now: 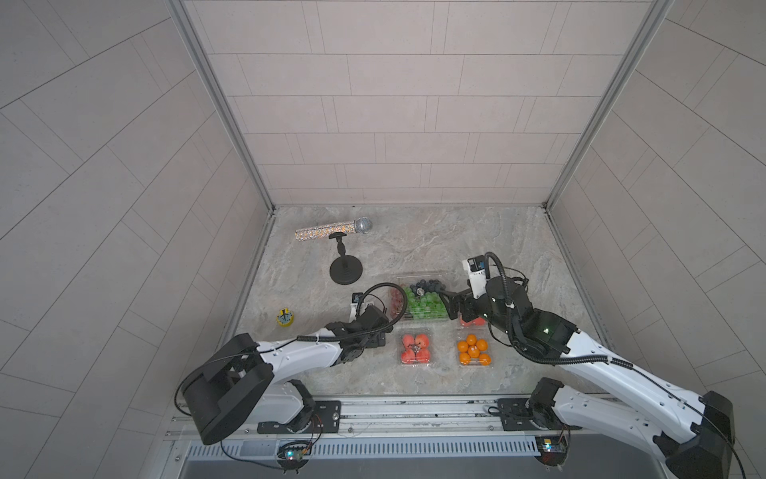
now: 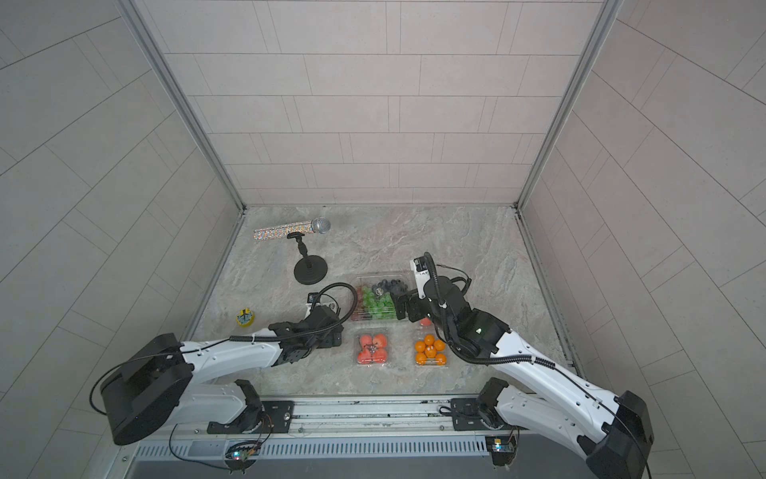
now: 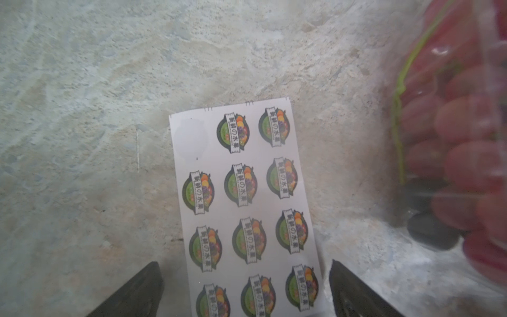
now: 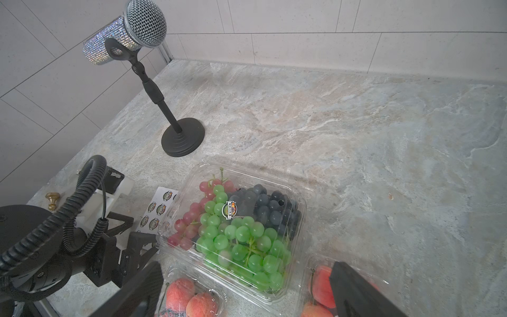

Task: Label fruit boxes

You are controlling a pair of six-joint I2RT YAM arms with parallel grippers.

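My left gripper is open, low over a white label sheet; its top-left spot is empty, the other logo stickers remain on it. To its right is the grape box, with red, green and dark grapes and a round logo label on the lid. My right gripper is open above the boxes, empty. A peach box, an orange box and a box of red fruit, partly hidden by the right gripper, stand near the grapes.
A microphone on a black stand stands at the back left. A small yellow round object lies at the left. The back and right of the table are mostly clear; walls enclose it.
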